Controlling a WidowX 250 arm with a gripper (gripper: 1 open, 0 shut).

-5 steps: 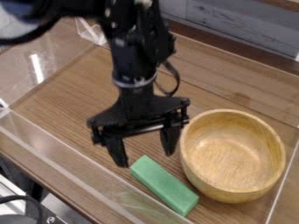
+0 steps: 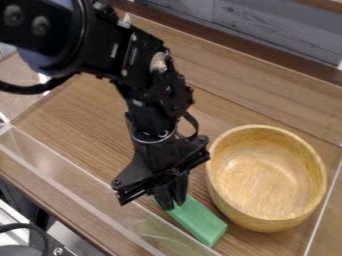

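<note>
My black gripper (image 2: 171,192) is low over the near end of the table, its fingers at the upper-left end of a green block (image 2: 201,222), partly covering that end. Whether anything is between the fingertips is hard to see. The long green block lies flat, slanting toward the lower right.
A large yellow wooden bowl (image 2: 267,175) sits just right of the block. A clear barrier edge runs along the lower left, with cables beyond it. The wooden table (image 2: 80,125) is bare to the left and behind the arm.
The gripper has come down onto the upper-left end of the green block, and its fingers have drawn together from a wide spread. The block looks little moved.
</note>
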